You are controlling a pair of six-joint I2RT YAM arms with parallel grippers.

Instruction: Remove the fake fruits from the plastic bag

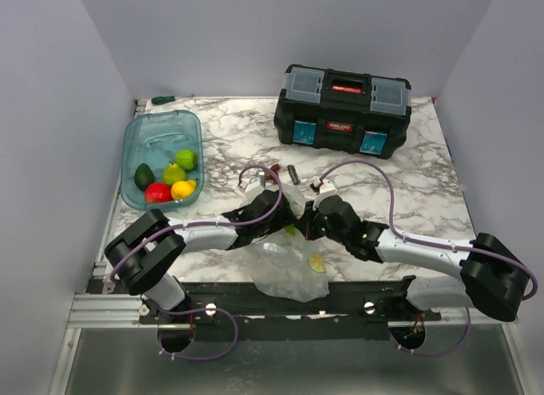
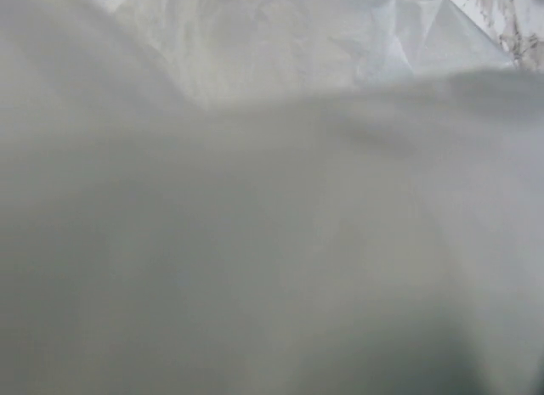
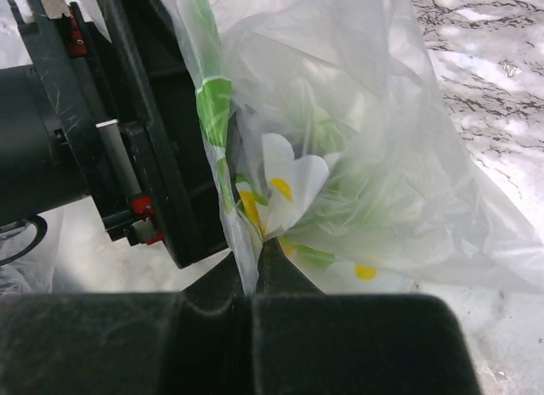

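The clear plastic bag (image 1: 285,276), printed with green, white and yellow, lies between my two arms at the table's front. My right gripper is shut on a thin fold of its film. My left gripper (image 1: 289,217) is open at the bag, close to the right one. Blurred bag film (image 2: 255,242) fills nearly all of the left wrist view and hides the left fingers. A yellow patch (image 1: 316,262) shows at the bag's lower right; fruit or print, I cannot tell. No fruit is clearly visible inside.
A clear blue-tinted bin (image 1: 160,123) at the back left holds several fake fruits, among them a red one (image 1: 157,193) and a pear (image 1: 174,173). A black toolbox (image 1: 344,110) stands at the back right. Small tools (image 1: 293,174) lie behind the bag.
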